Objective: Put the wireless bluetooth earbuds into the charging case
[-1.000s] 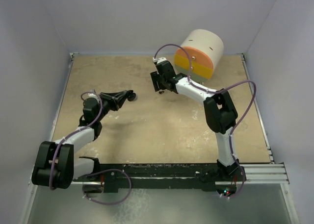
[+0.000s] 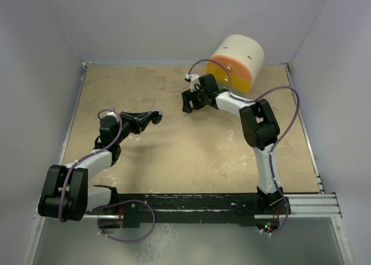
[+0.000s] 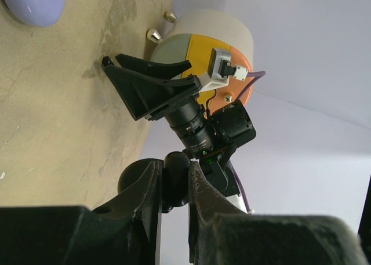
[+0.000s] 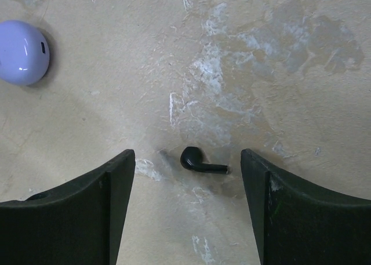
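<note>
A black earbud (image 4: 197, 163) lies on the table between the open fingers of my right gripper, which is low over it; from the top, that gripper (image 2: 190, 101) is at the back centre. The lavender case (image 4: 23, 51) sits at the upper left of the right wrist view, also at the left wrist view's top left (image 3: 32, 1). My left gripper hangs at the left of the table, a dark rounded object between its fingertips.
A cream cylinder with coloured panels (image 2: 237, 59) stands at the back right. The table (image 2: 168, 160) is clear across the front. Walls surround it.
My right arm has shifted a little, its gripper now lower in the top view over the earbud. The left arm has moved only slightly since a second ago.
</note>
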